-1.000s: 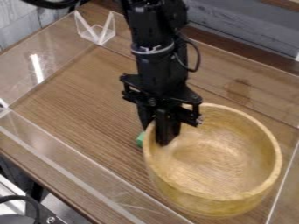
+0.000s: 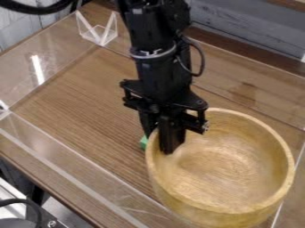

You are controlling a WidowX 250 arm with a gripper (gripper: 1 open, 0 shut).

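Note:
A large wooden bowl [image 2: 226, 183] fills the lower right of the camera view. My black gripper [image 2: 163, 138] is at the bowl's upper left rim, shut on it, with the fingertips partly hidden by the rim. A small green object [image 2: 143, 142] shows just left of the gripper, mostly hidden behind the bowl and gripper.
The wooden table [image 2: 71, 116] is clear to the left and behind. A clear plastic holder [image 2: 98, 27] stands at the back left, and a grey wall [image 2: 251, 31] runs along the back. Cables hang at the lower left.
The gripper and bowl have shifted slightly to the right, with small changes in the bowl's position; the gripper stays at its rim.

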